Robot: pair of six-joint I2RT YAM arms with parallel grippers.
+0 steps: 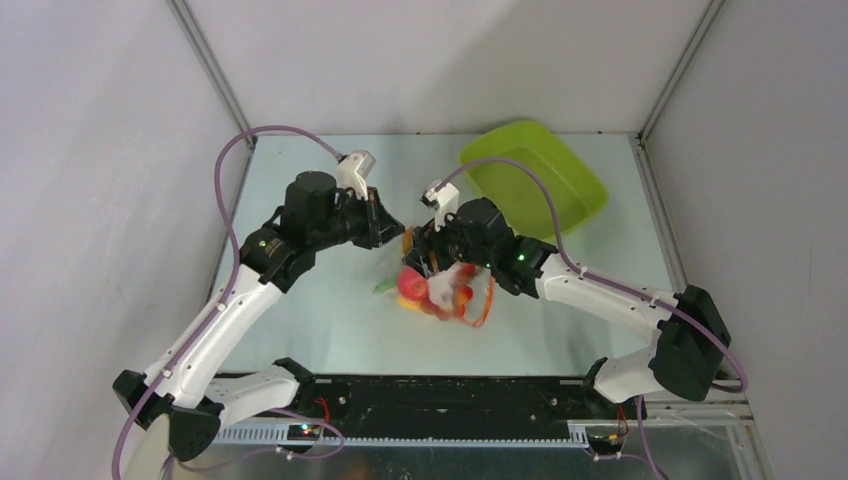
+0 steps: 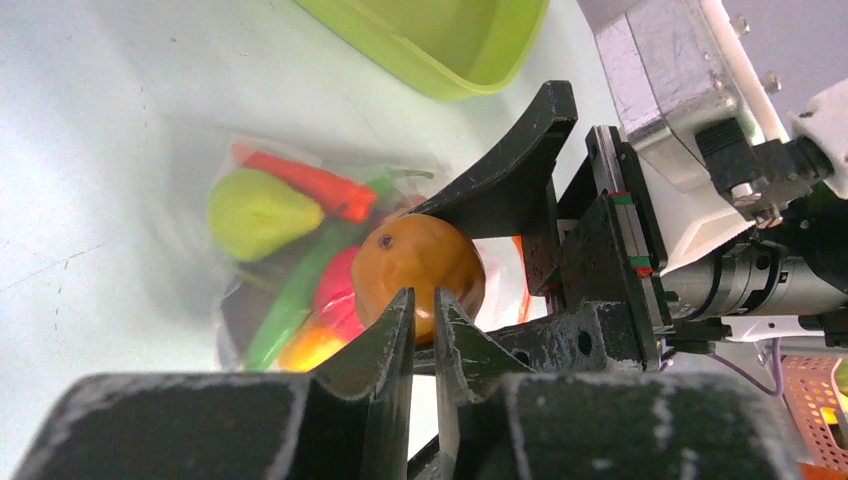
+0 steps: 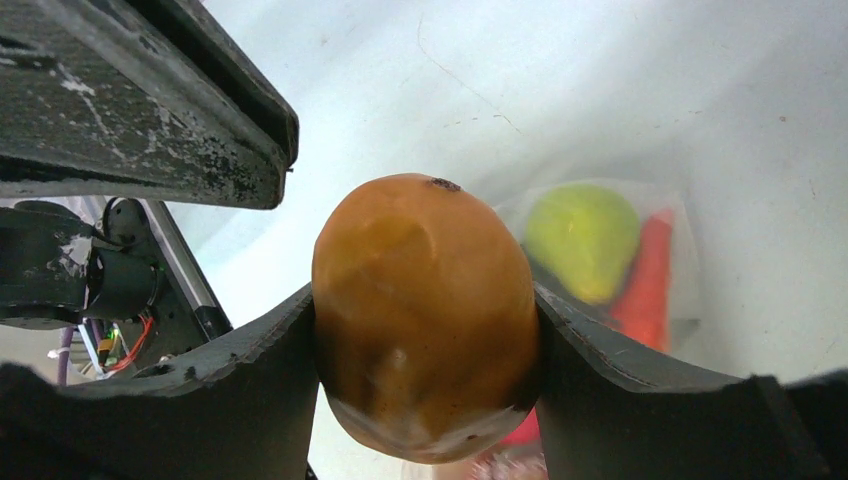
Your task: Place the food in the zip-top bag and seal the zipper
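The zip top bag lies on the table, holding a pear, red and green peppers and other fruit. My right gripper is shut on an orange-brown round item, like an onion, held over the bag; it fills much of the right wrist view. My left gripper is just left of the right one, above the bag's far side; in its wrist view its two fingertips stand close together at the bottom, and nothing shows held between them.
A green bin stands at the back right of the table. The table's left and front areas are clear. The two grippers are very close to each other.
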